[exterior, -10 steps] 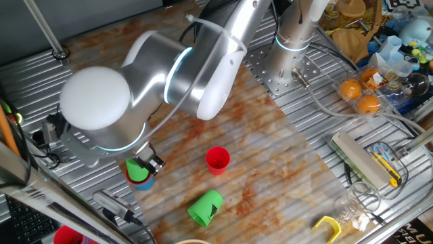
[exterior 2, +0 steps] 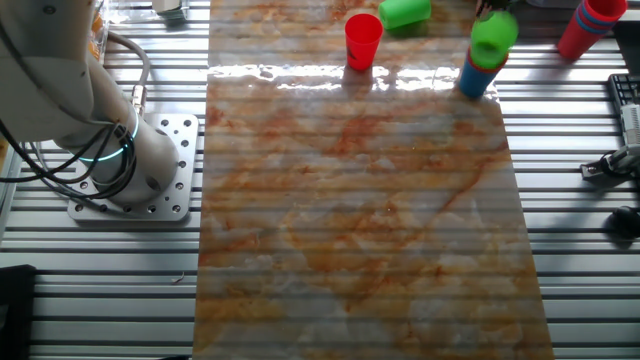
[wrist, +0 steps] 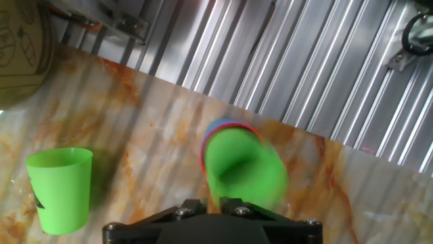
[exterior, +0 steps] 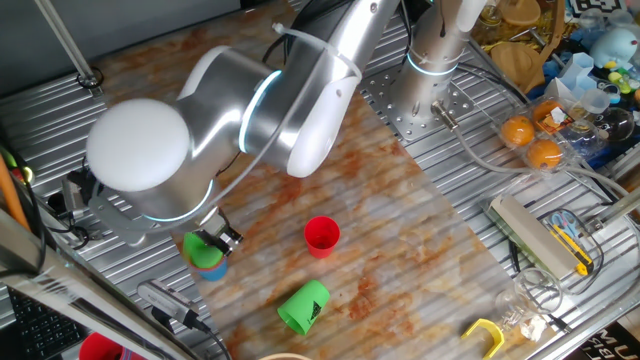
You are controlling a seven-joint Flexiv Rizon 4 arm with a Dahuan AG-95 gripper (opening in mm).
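Note:
A blurred green cup [exterior 2: 493, 40] sits tilted at the mouth of a red cup nested in a blue cup [exterior 2: 474, 82]. My gripper is right at this green cup's near edge in the wrist view. Its fingertips stand close together with a narrow gap, and whether the cup's wall is pinched there cannot be made out. In exterior view 1 the gripper [exterior: 229, 241] is beside the stack, partly covering it. A second green cup [exterior: 303, 307] lies on its side. A red cup [exterior: 322, 237] stands upright with its mouth up.
More stacked cups [exterior 2: 592, 28] stand off the marbled board at the side. A camera on a mount [exterior: 166, 299] is close to the stack. A round cardboard-coloured object [wrist: 26, 51] shows in the wrist view. Much of the board [exterior 2: 350, 230] is clear.
The green cup at the stack has tipped and shifted over the stack's rim, hiding the red edge that showed before. The arm has barely moved; the other cups are unchanged.

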